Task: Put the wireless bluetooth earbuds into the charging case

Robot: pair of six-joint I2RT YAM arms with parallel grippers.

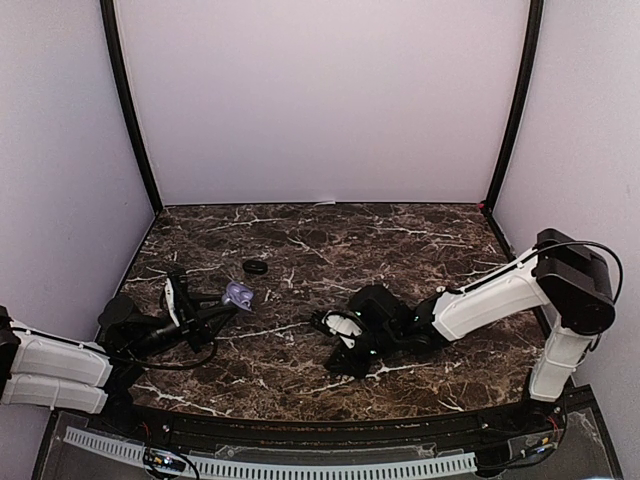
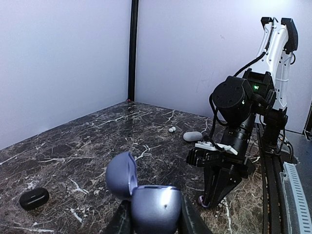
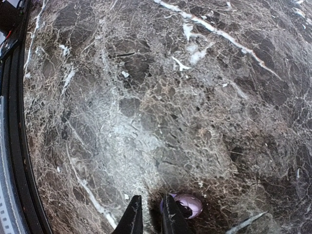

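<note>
My left gripper holds the open lavender charging case upright above the table at left, shut on it. My right gripper is down at the table in front of the right arm's body, beside a small purple earbud. In the right wrist view its two fingers stand somewhat apart, with the earbud behind the right finger. The left wrist view also shows the earbud at those fingertips.
A black oval object lies behind the left gripper. A white rounded object and small white pieces lie farther off on the marble table. The middle back of the table is clear.
</note>
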